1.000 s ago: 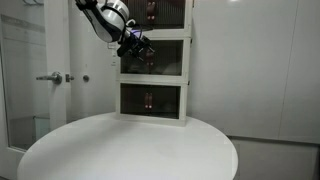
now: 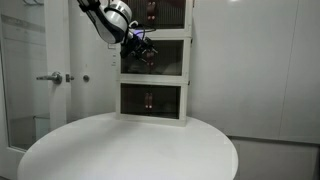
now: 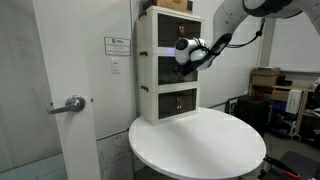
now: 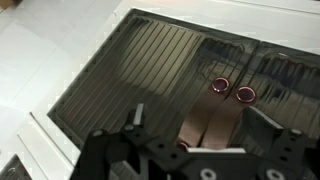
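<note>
A white-framed cabinet [image 2: 125,100] of stacked compartments stands at the back of the table, its dark ribbed doors [image 4: 138,68] shut. In the wrist view, two red round knobs [image 4: 220,85] sit side by side near the seam between the two doors, with brown strips running down from them. My gripper hangs before the middle compartment; its fingers stand wide apart on either side of the knobs in that view. Nothing is held between them. How far the fingertips are from the doors is hard to judge.
The round white table [image 2: 130,150] below is bare. A door with a metal handle [image 3: 72,104] stands at the left. At the far right, shelves with boxes [image 3: 268,78] stand beyond the table.
The arm and gripper have shifted very slightly to the right in front of the cabinet. The cabinet doors look the same.
</note>
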